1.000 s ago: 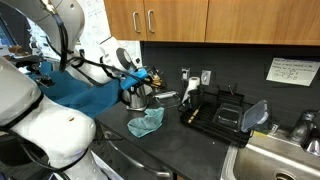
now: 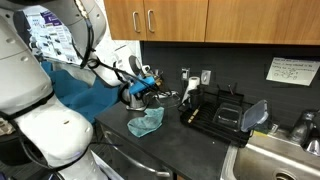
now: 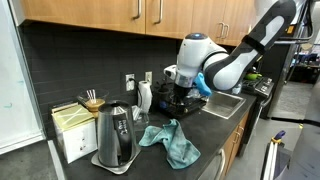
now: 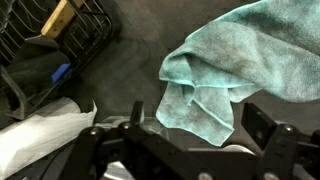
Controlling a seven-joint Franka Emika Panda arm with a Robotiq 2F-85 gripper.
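A light teal cloth (image 2: 147, 122) lies crumpled on the dark counter, near the front edge in exterior view 2, where the cloth (image 3: 177, 148) shows its folds. From the wrist view, my gripper is open above the near end of the cloth (image 4: 240, 55). A corner of the fabric shows between the spread fingers, apart from them as far as I can tell. Nothing is held.
A black dish rack (image 2: 218, 118) stands right of the cloth, beside the sink (image 2: 270, 165). A steel kettle (image 3: 117, 135) and a white jug-like item (image 3: 145, 98) stand near the wall. Bare counter (image 2: 190, 150) lies between cloth and sink.
My arm has shifted its pose over the last second, and the gripper end has moved slightly to the right in exterior view 1. The cloth looks unmoved.
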